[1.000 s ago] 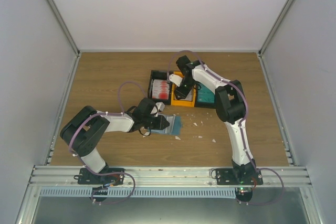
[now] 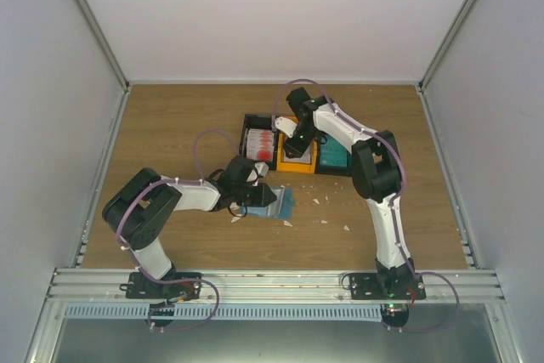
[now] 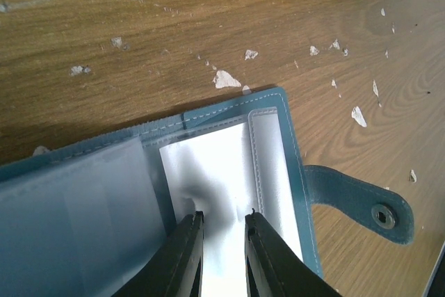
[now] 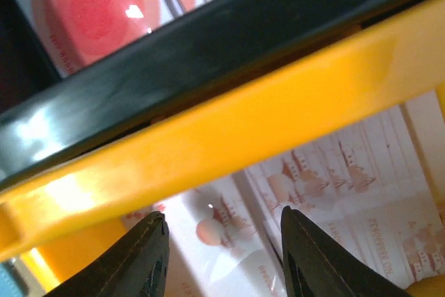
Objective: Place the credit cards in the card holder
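A blue card holder lies open on the table, white inner pocket facing up. My left gripper is down on that pocket; whether anything is between its fingertips is unclear. Cards with pale printed faces lie in a yellow box at the back. Over them is my right gripper, its fingertips apart with nothing visible held between them.
A black box with red cards stands left of the yellow one, a box with teal cards right of it. Small white scraps are scattered on the wood. The table's front is clear.
Both arms have shifted very slightly since a second ago; the boxes and holder look unmoved.
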